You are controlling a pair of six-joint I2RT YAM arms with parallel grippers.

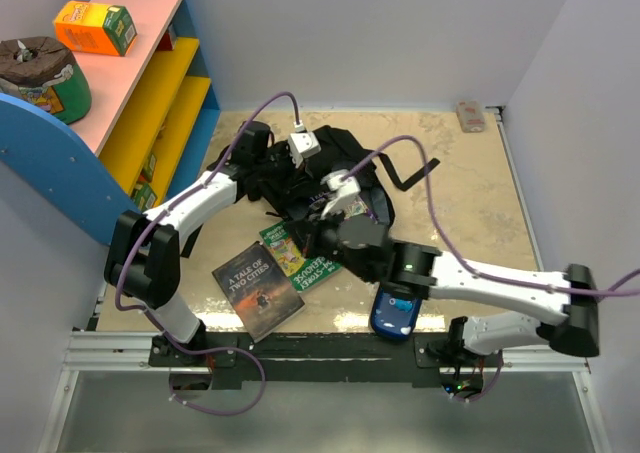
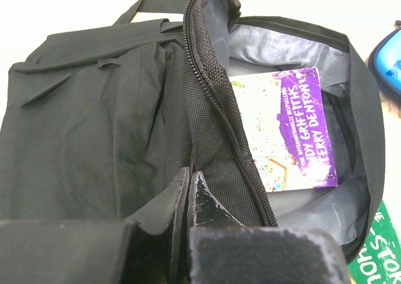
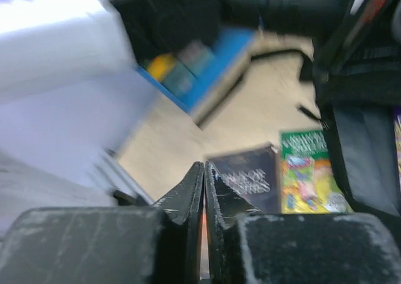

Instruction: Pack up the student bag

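Note:
The black bag (image 2: 113,121) lies unzipped at the back, its grey-lined pocket gaping. A white and purple book (image 2: 285,130) rests in that pocket. At the raised mesh edge my left gripper is shut, a fold of the bag's fabric running to its tips. The dark book "A Tale of Two Cities" (image 1: 258,291) lies flat in front of the bag. Beside it is a green book (image 1: 290,258), partly covered by my right gripper (image 1: 303,243). In the blurred right wrist view the right fingers (image 3: 188,187) look brought together with nothing between them.
A blue case (image 1: 395,313) lies at the table's front edge, right of centre. At the left stands a shelf (image 1: 140,43) with an orange box (image 1: 95,27) on top. A small clear box (image 1: 470,116) sits back right. Free table stretches along the right side.

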